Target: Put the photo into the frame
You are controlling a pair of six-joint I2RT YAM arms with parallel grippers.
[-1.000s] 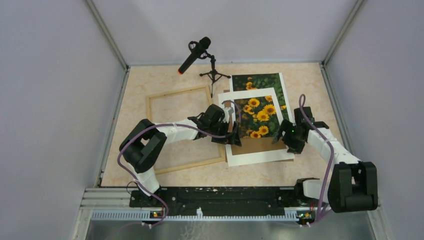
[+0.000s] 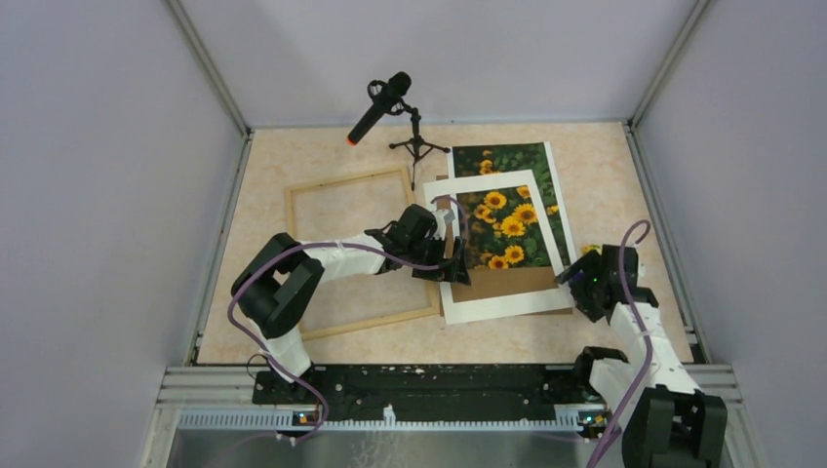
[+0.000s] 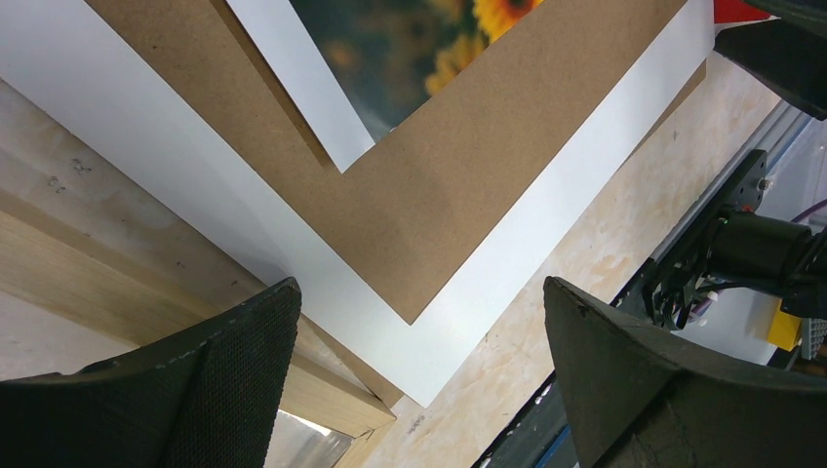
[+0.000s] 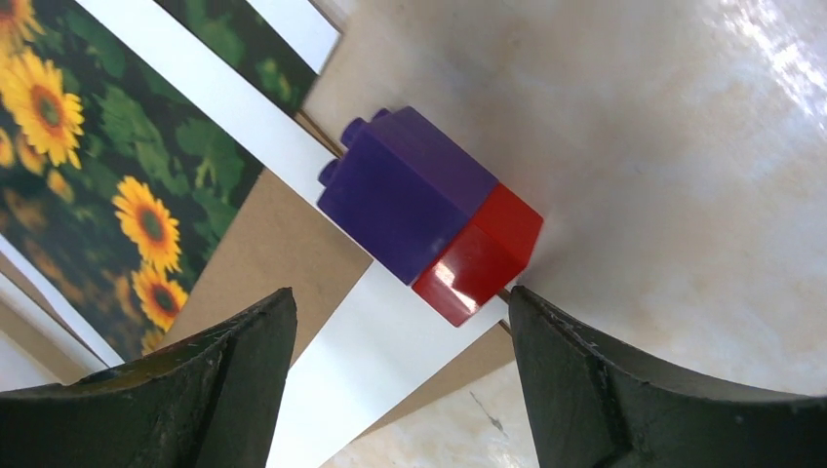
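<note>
The sunflower photo point(image 2: 468, 155) lies under the white mat point(image 2: 488, 309), skewed to it. It pokes out past the mat at the back and right, while brown backing board point(image 2: 502, 283) shows in the lower part of the mat's window. To the left lies an empty wooden frame point(image 2: 371, 321). My left gripper stands open over the mat's front left corner, nothing between its fingers. Over the mat's front right corner my right gripper is open. A purple and red brick point(image 4: 414, 200) rests on the table beside the mat's edge there, ahead of its fingers.
A black microphone point(image 2: 381, 106) on a small tripod point(image 2: 416, 142) stands at the back, behind the frame and photo. Something yellow point(image 2: 590, 248) peeks out beside my right gripper. Bare table shows right of the photo and in front of the mat.
My right arm has drawn back to the right and toward the front, from above the mat to its right corner. The left arm, frame, mat and photo look almost unmoved.
</note>
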